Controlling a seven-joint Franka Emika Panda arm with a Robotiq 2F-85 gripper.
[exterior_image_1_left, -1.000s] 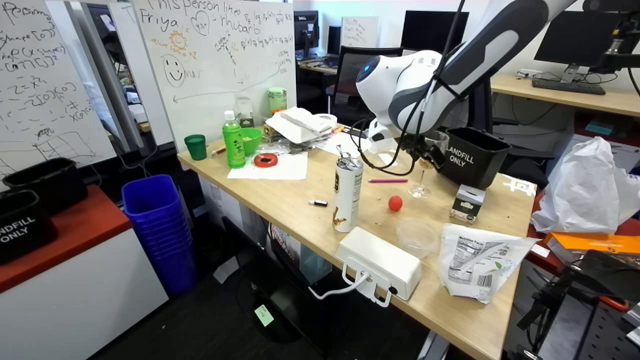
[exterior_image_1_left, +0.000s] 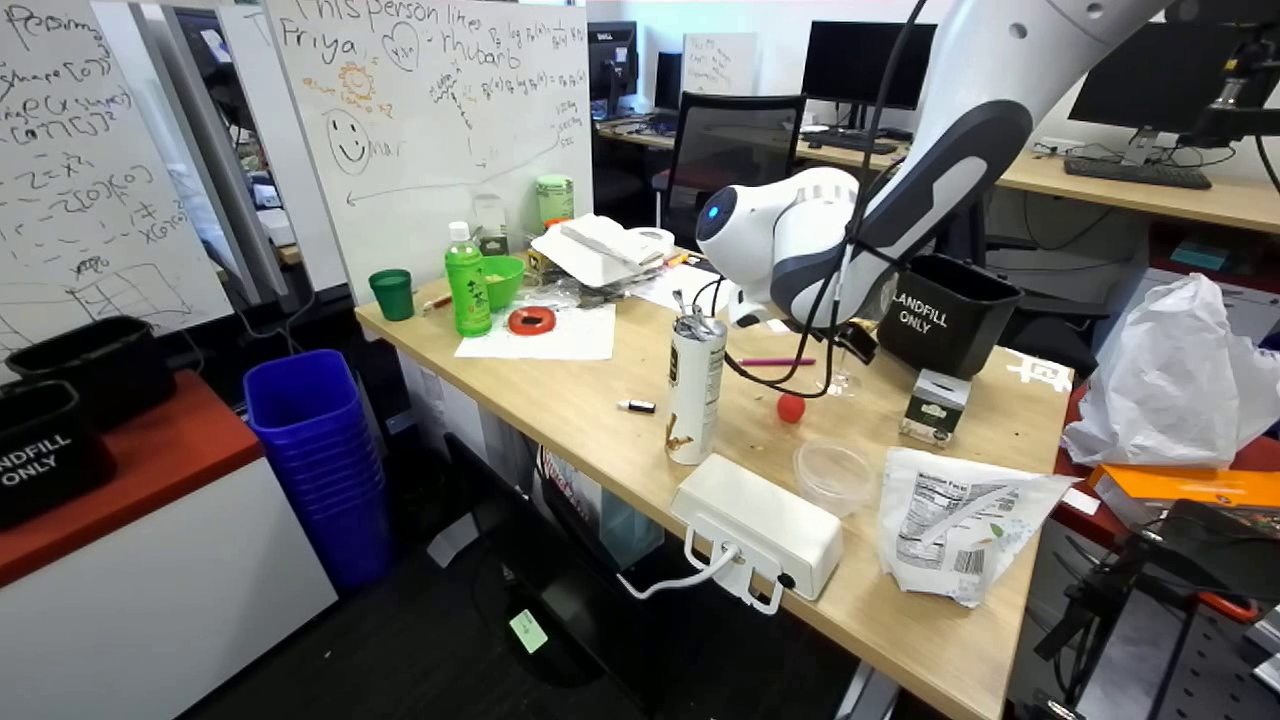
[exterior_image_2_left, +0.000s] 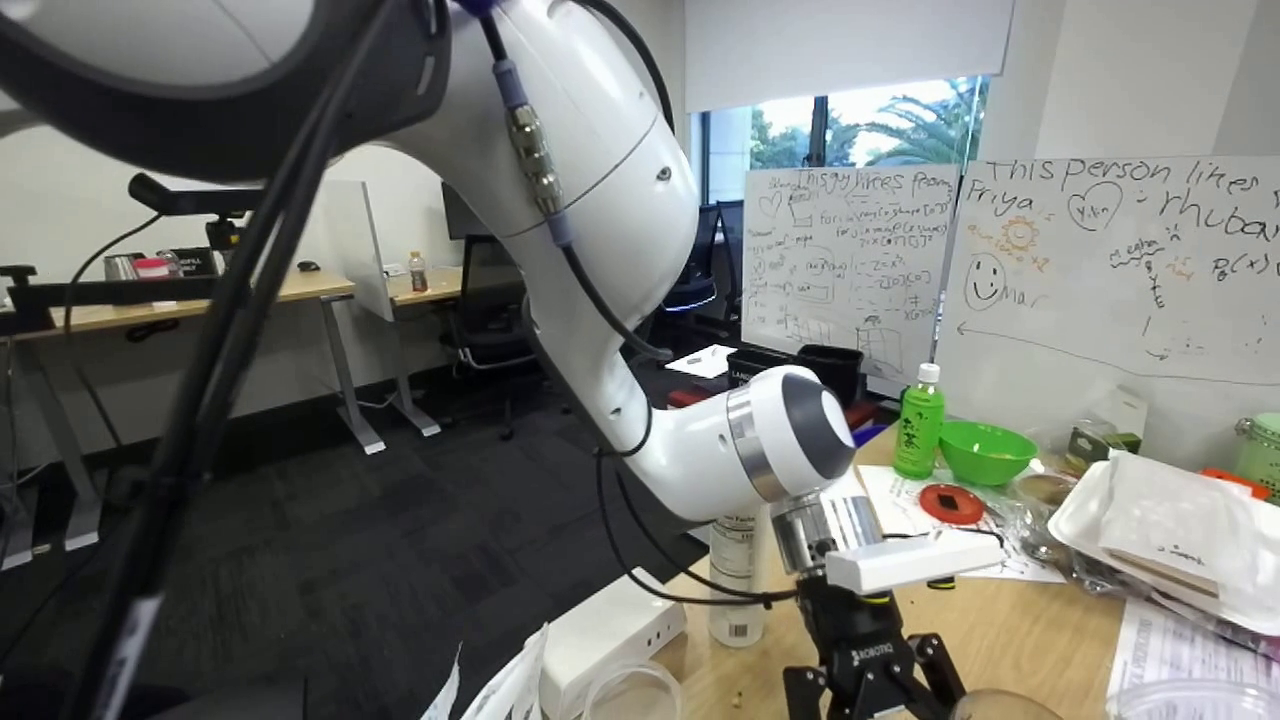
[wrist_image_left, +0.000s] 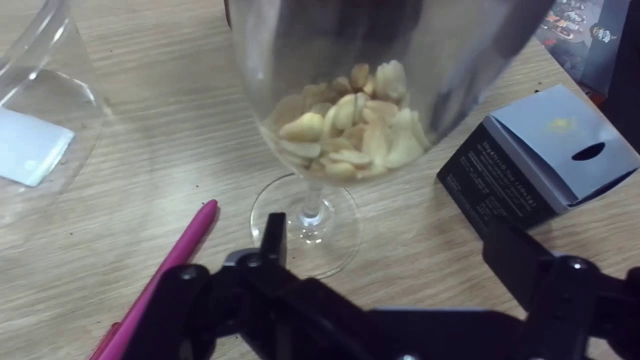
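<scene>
A stemmed clear glass (wrist_image_left: 354, 135) holding pale, slivered nuts stands upright on the table, its round foot flat on the wood. In the wrist view my gripper is open, its two black fingers spread wide at the near side of the glass, with no grip on it. The left finger overlaps the edge of the glass foot in this view; touch cannot be judged. From exterior view 1 the arm's wrist and cables hide most of the glass, and the gripper (exterior_image_1_left: 854, 341) shows only partly beside it.
Close by are a small grey-black box (wrist_image_left: 534, 156), a magenta pen (wrist_image_left: 174, 258), a clear plastic cup (wrist_image_left: 72, 90) and a red ball (exterior_image_1_left: 791, 407). A black landfill bin (exterior_image_1_left: 948, 314) stands behind. A tall white can (exterior_image_1_left: 695, 390) and a white power box (exterior_image_1_left: 762, 522) line the front edge.
The arm has come down and a little to the left in exterior view 1, bringing the gripper lower by the glass. The objects on the table look unmoved.
</scene>
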